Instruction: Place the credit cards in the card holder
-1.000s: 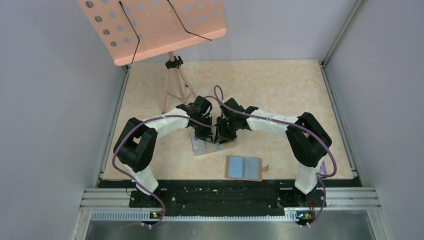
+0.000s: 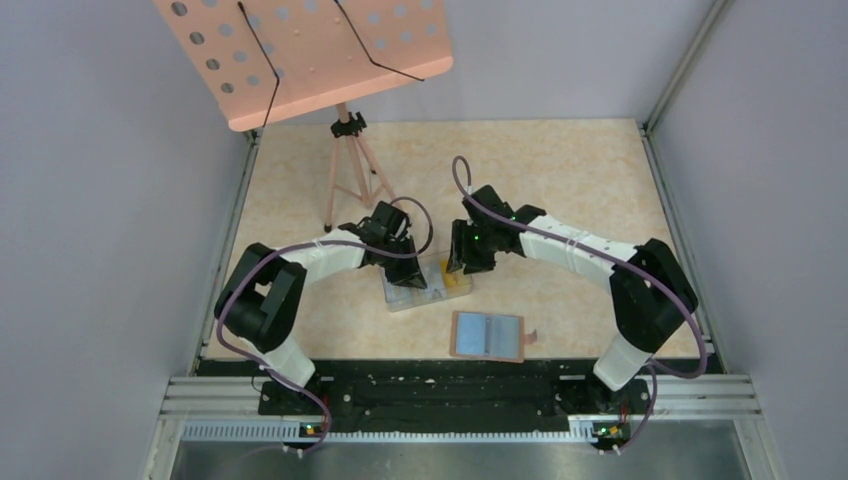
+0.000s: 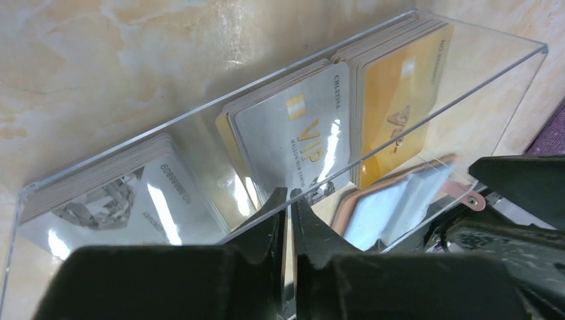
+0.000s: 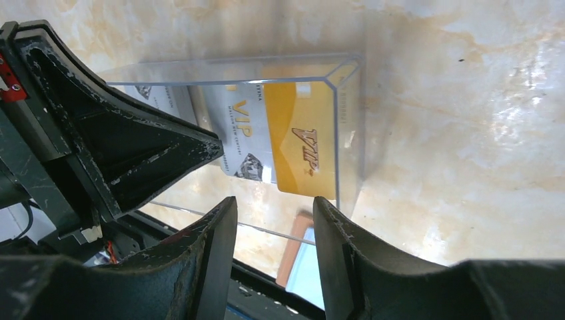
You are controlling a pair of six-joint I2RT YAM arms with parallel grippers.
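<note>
A clear acrylic box (image 2: 405, 303) lies mid-table, holding stacks of silver cards (image 3: 293, 120), diamond-picture cards (image 3: 120, 207) and gold cards (image 4: 303, 140). My left gripper hangs over its middle and left, fingertips close together at the near wall, no card clearly between them. My right gripper is above the box's right end, fingers apart with nothing between them. A brown card holder with blue sleeves (image 2: 472, 334) lies flat in front of the box, to the right.
A pink board (image 2: 320, 60) on a tripod (image 2: 355, 175) stands at the back left. The table's back right and right side are clear.
My right gripper has moved right and up the top view, away from the left one, uncovering the gold cards. My left gripper has shifted slightly left.
</note>
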